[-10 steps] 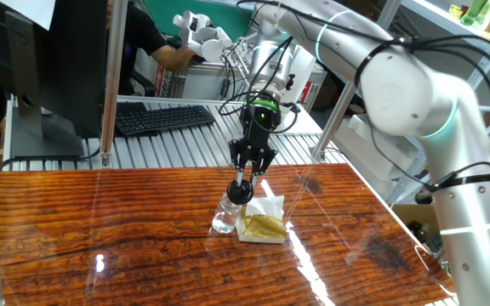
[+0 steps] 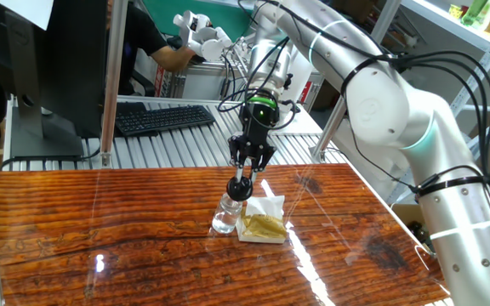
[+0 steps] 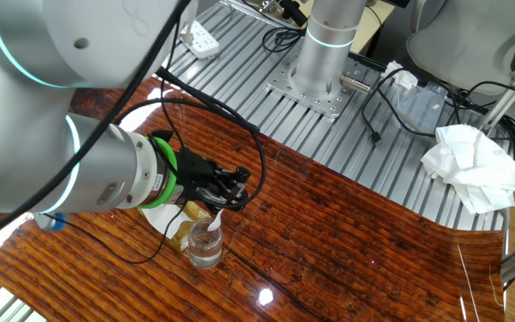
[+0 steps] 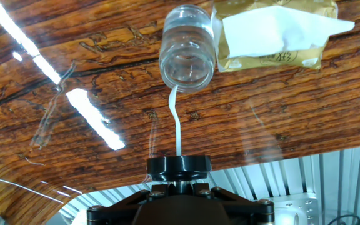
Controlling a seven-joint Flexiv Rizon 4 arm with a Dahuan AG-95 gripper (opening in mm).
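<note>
A black round cap (image 4: 179, 167) with a thin, curved white stick (image 4: 177, 128) is held at the tip of my gripper, which appears shut on it. In the wrist view the stick's far end meets the near rim of a clear glass jar (image 4: 188, 50); whether it is inside the mouth or just above it, I cannot tell. Exterior view 1 shows the cap (image 2: 239, 188) over the top of the jar (image 2: 225, 216), covering part of it. The jar stands upright with clear liquid inside. My fingertips are mostly hidden behind the cap and the gripper body.
Right against the jar is a gold and white tissue pack (image 2: 264, 226) with a tissue sticking out. The wooden tabletop (image 2: 100, 225) is clear to the left in exterior view 1. Crumpled white plastic (image 3: 472, 168) lies on the metal slats, away from the arm.
Compared with one second ago, the arm's upper links have shifted and the black cap sits very slightly higher and to the left. Jar and tissue pack have not moved.
</note>
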